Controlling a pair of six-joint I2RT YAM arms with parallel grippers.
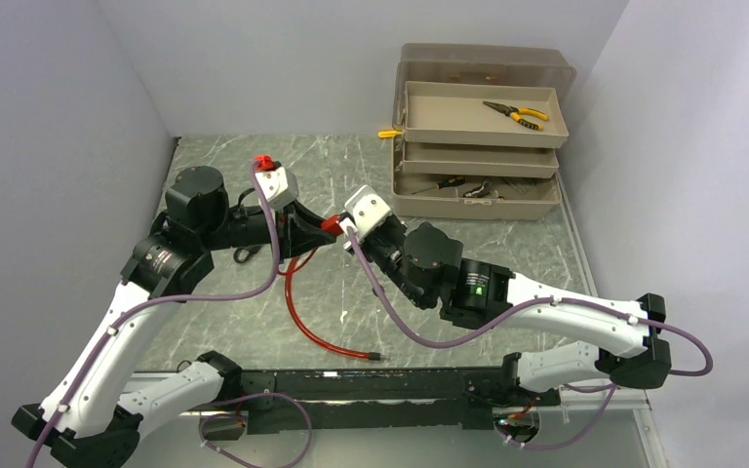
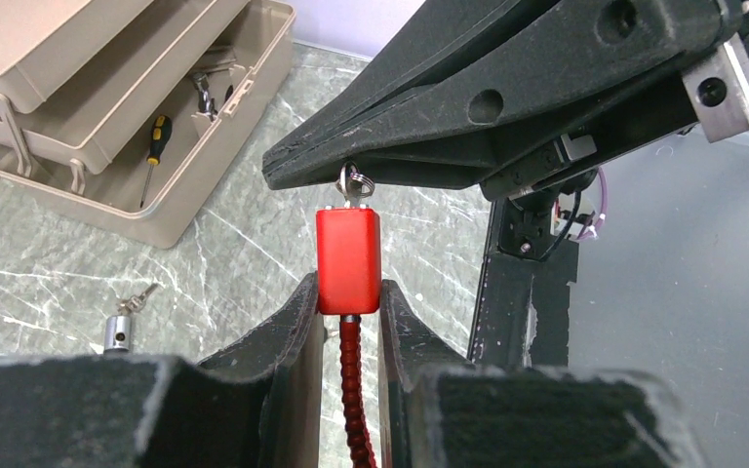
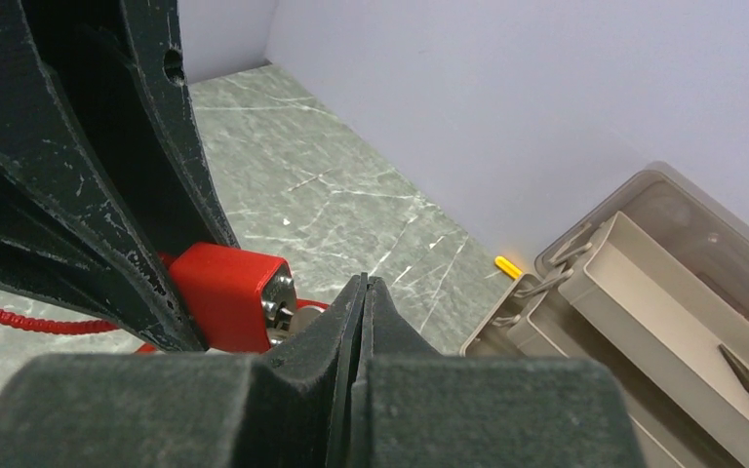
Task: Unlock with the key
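Note:
My left gripper is shut on a red lock body [image 2: 348, 255], whose red braided cable [image 2: 351, 370] hangs below. Keys on a ring [image 2: 353, 183] stand out of the lock's top. My right gripper is shut, its tips beside the lock's key end; in the right wrist view the keys are mostly hidden behind the fingers, and I cannot tell whether these touch them. In the top view the two grippers meet above the middle of the table, around the red lock [image 1: 331, 225].
An open toolbox [image 1: 478, 97] with pliers and screwdriver stands at the back right, a yellow-handled tool [image 1: 388, 134] beside it. A red hose [image 1: 327, 341] lies on the table's front middle. A silver cylinder lock with keys [image 2: 117, 331] lies on the table.

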